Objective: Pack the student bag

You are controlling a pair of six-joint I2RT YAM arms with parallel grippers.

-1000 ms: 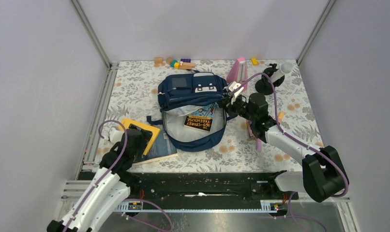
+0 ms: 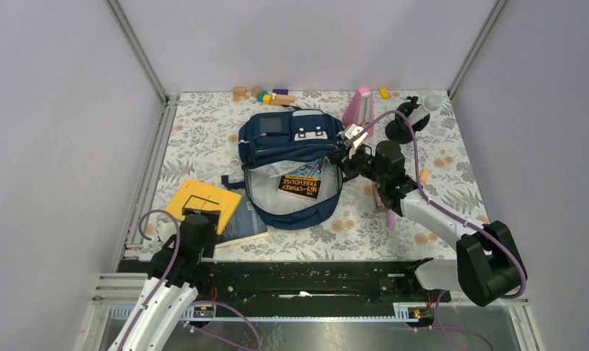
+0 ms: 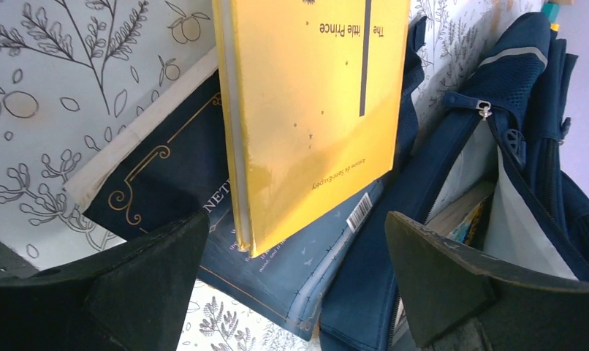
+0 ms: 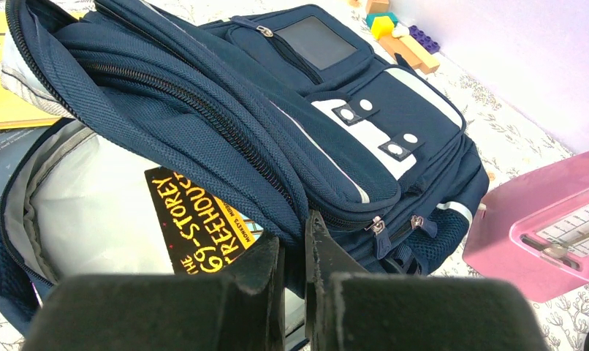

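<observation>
The navy backpack lies open mid-table, a book titled The 169-Storey Treehouse inside. My right gripper is shut on the bag's zipped flap edge, lifting it over the opening. At the table's left front, a yellow Little Prince book rests on a dark navy book. My left gripper hovers open over these books, nothing between its fingers.
A pink case stands right of the bag, a black object beyond it. Small blocks line the back edge. Items lie under the right arm.
My left gripper has moved back toward the front-left from over the yellow book. The right gripper and backpack look unchanged.
</observation>
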